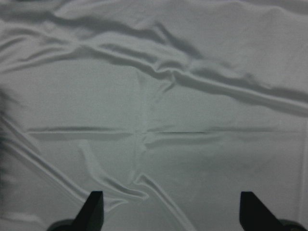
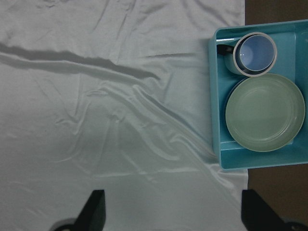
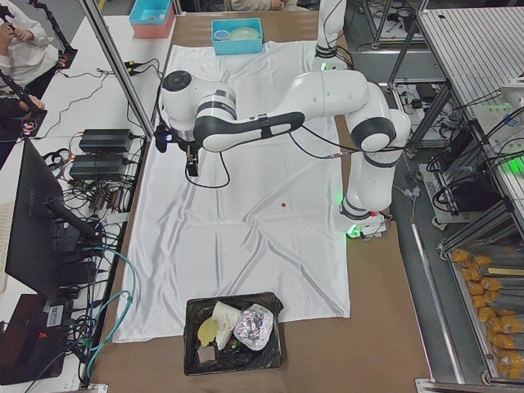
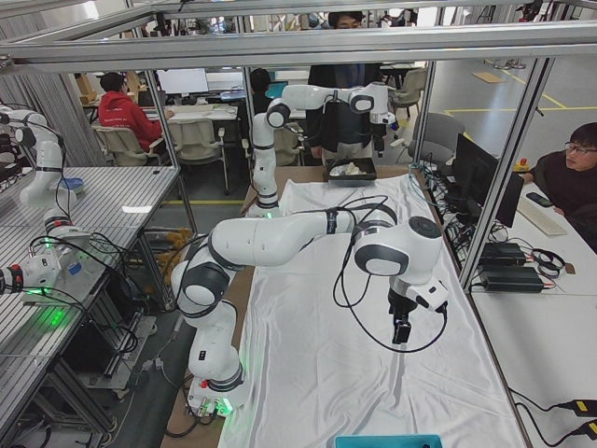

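Observation:
A white cloth (image 3: pixel 246 246) covers the table. My left gripper (image 3: pixel 192 168) hangs above its left part; in the left wrist view its fingertips (image 1: pixel 172 207) are wide apart over bare, wrinkled cloth. My right gripper (image 4: pixel 401 331) hangs over the cloth at the other end, open and empty in the right wrist view. Beside it, a blue tray (image 2: pixel 216 96) holds a cup (image 2: pixel 255 53) with a dark handle and a pale green plate (image 2: pixel 264 113) on a darker one.
A black tray (image 3: pixel 192 332) with foil, a white crumpled item and a yellow piece sits beyond the cloth's near edge in the camera left view. A monitor (image 3: pixel 33 229) and cables line the neighbouring desk. The cloth's middle is clear apart from a small red speck.

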